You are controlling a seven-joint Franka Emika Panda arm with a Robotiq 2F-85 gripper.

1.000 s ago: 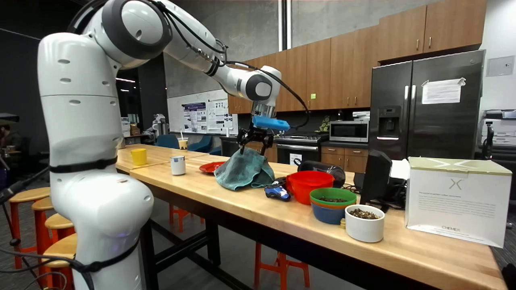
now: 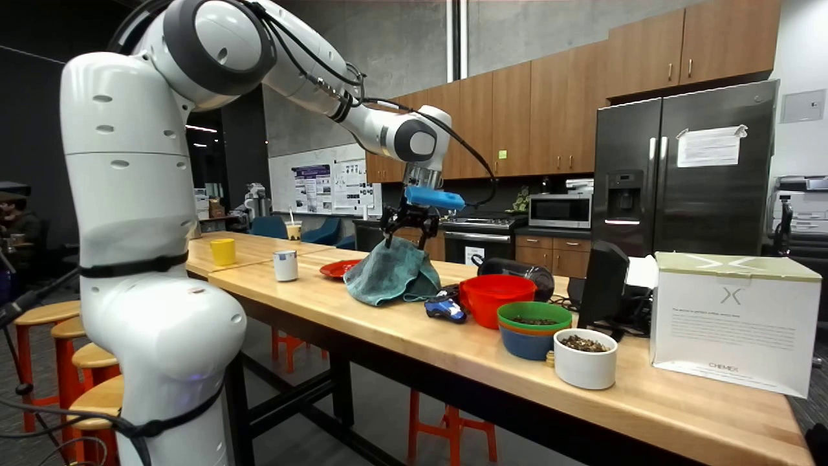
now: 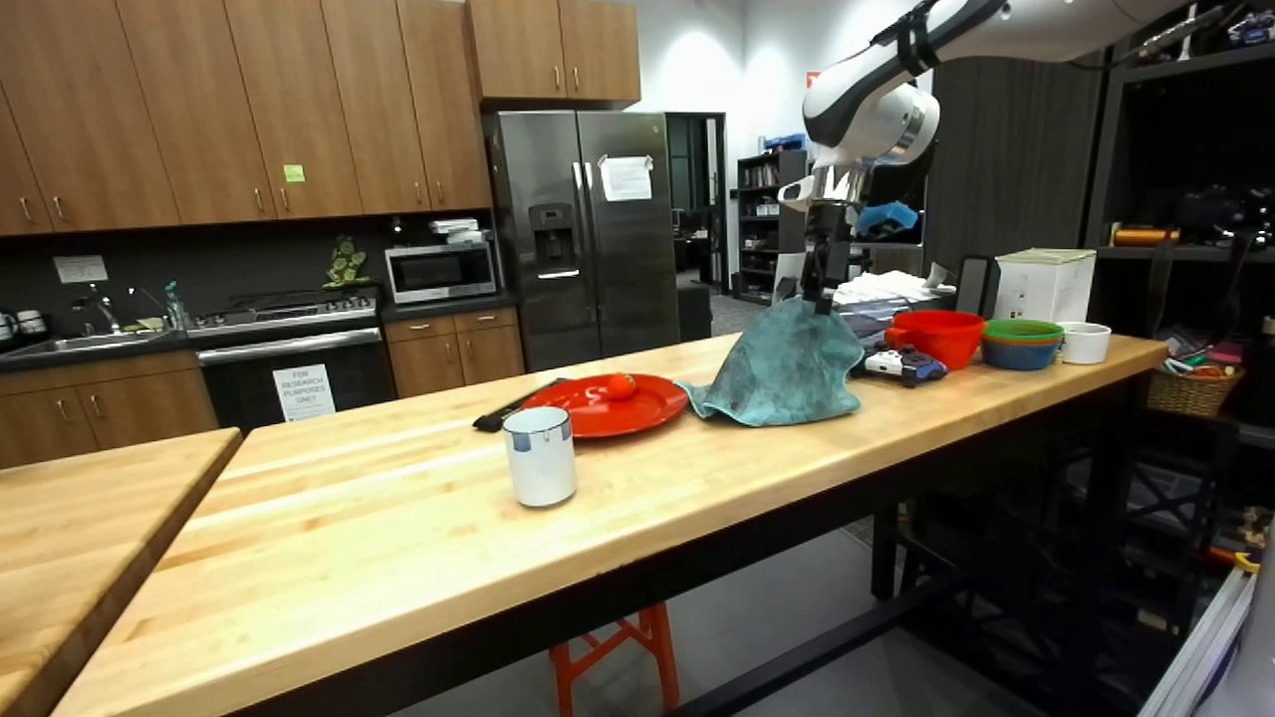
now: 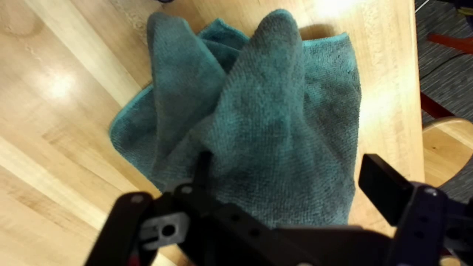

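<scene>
A teal towel (image 2: 394,272) stands in a peaked, draped heap on the wooden table; whatever may lie beneath it is hidden. Directly above its peak my gripper (image 2: 405,242) points down with its fingers apart. From the wrist camera, the towel's folds (image 4: 266,119) fill the middle, one dark finger (image 4: 203,168) overlapping the cloth and the other finger (image 4: 384,188) off its edge on the right. Whether either fingertip touches the cloth I cannot tell. In exterior view 2, a red plate (image 3: 598,412) with a small red round object (image 3: 621,386) lies beside the towel.
A white mug (image 3: 541,460) stands near the plate. On the towel's other side are a game controller (image 2: 446,308), a red bowl (image 2: 497,299), stacked bowls (image 2: 533,330), a white bowl (image 2: 586,369) and a box (image 2: 733,326). Bare table (image 3: 359,538) extends beyond the mug.
</scene>
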